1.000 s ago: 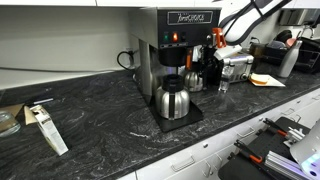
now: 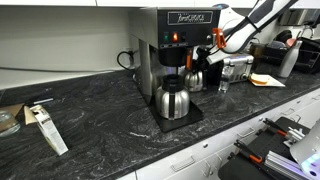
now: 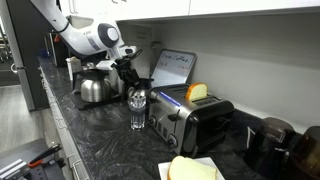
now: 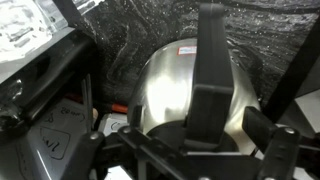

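Note:
A steel carafe (image 4: 165, 85) with a broad black handle (image 4: 210, 85) fills the middle of the wrist view. My gripper is open, one finger on each side of that handle, with dark gaps showing between; whether either finger touches it I cannot tell. In exterior view 2 the same carafe (image 3: 96, 90) stands upright on the counter at the far end. In exterior view 1 it (image 2: 194, 80) shows behind the coffee maker (image 2: 183, 25), whose body partly hides the gripper. Another steel carafe (image 2: 172, 100) sits upright on the coffee maker's base.
Close by are a clear jar (image 3: 138, 108) and a steel toaster (image 3: 188, 125) with bread (image 3: 197, 91) in its top. More bread (image 3: 190, 170) lies on paper. A carton (image 2: 48, 130) stands at the left; the dark counter (image 2: 100, 110) between is mostly bare.
The white arm has shifted slightly left, toward the coffee maker, in exterior view 1. The carafes and other counter items look unmoved.

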